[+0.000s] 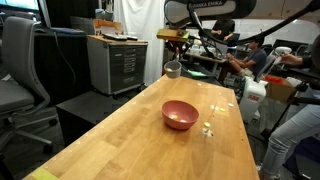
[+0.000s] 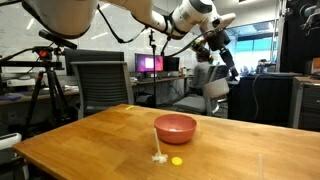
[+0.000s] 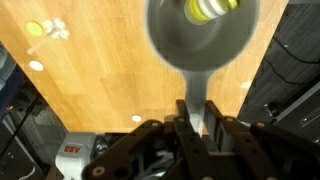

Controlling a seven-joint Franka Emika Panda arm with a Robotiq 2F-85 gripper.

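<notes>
In the wrist view, a grey round pan-like vessel [image 3: 200, 40] extends from my gripper, which is shut on its pale handle [image 3: 197, 88]. A yellow-and-white striped object [image 3: 205, 8] lies inside the vessel, cut off by the frame's top edge. Exterior view 1 has the gripper [image 1: 178, 47] high above the far part of the table, with the grey vessel [image 1: 173, 70] hanging below it. A red bowl [image 1: 181, 115] rests on the wooden table, nearer the camera than the held vessel; small light objects are inside it.
A small yellow object [image 2: 177, 161] and a white stick-like item [image 2: 158, 148] lie near the red bowl [image 2: 176, 128]. Scattered white pieces dot the table's far end. The wooden tabletop [image 1: 115, 145] is clear in the foreground. A dark drawer cabinet [image 1: 116, 65] stands beyond its left edge.
</notes>
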